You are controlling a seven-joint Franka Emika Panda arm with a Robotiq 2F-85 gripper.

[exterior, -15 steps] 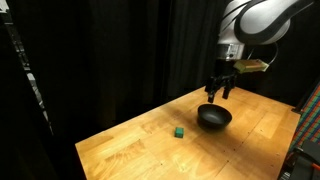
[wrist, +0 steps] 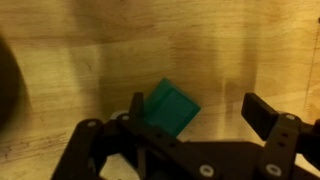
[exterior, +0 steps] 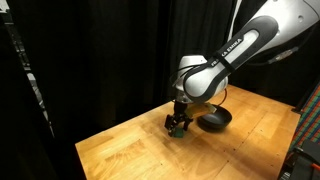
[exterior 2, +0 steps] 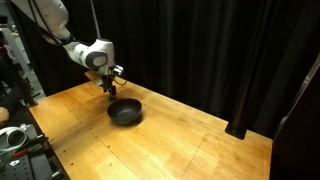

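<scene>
A small green block (wrist: 170,108) lies on the wooden table, and in the wrist view it shows near the left finger, partly covered at its lower left. My gripper is open above it, its fingers spread wide with the block between them but closer to the left one. In exterior view 1 the gripper (exterior: 178,116) is low over the green block (exterior: 179,131), whose upper part is hidden. Whether a finger touches the block I cannot tell. Beside the arm is a black bowl (exterior: 216,121), also seen as the bowl (exterior 2: 124,111) in exterior view 2.
Dark curtains (exterior: 110,60) hang behind the table. The bowl's dark rim (wrist: 8,85) enters the wrist view at the left edge. Much of the wooden table (exterior 2: 190,135) is bare, with free room away from the arm and bowl.
The arm has come down and left in exterior view 1, from above the bowl to right over the green block. The bowl and block appear to stay in place.
</scene>
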